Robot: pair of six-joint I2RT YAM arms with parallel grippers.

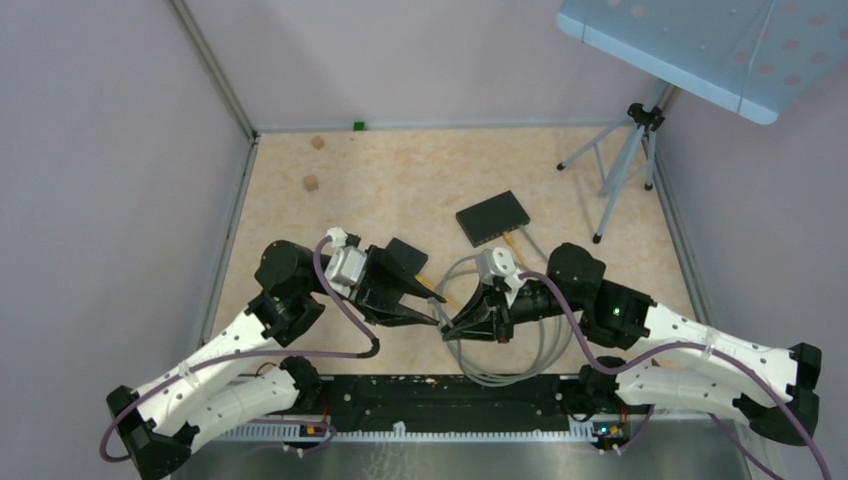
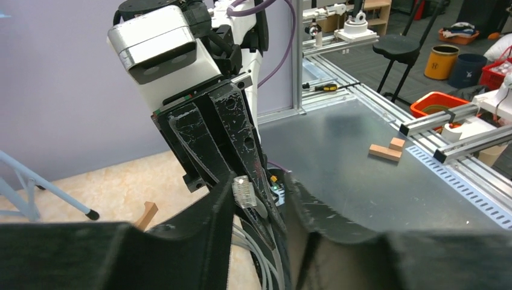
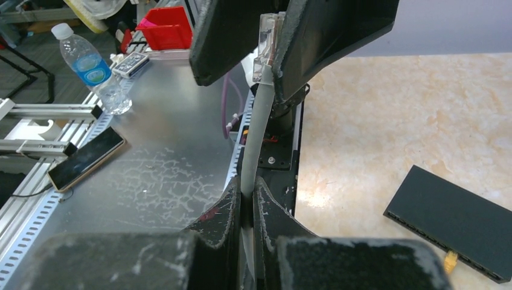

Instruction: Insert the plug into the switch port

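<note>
The clear plug (image 3: 268,42) on a grey cable (image 3: 258,133) stands up from my right gripper, which is shut on the cable below it. My left gripper (image 1: 436,310) is part open around the plug, its fingers on either side, as the right wrist view shows from below; whether they touch it is unclear. Two black boxes lie on the board: one (image 1: 492,217) near the middle with cables in it, the other (image 1: 408,253) partly behind my left gripper.
Grey cable loops (image 1: 500,376) lie under my right arm. A tripod stand (image 1: 625,160) occupies the back right. Small wooden blocks (image 1: 311,183) lie at the back left; the back middle of the board is clear.
</note>
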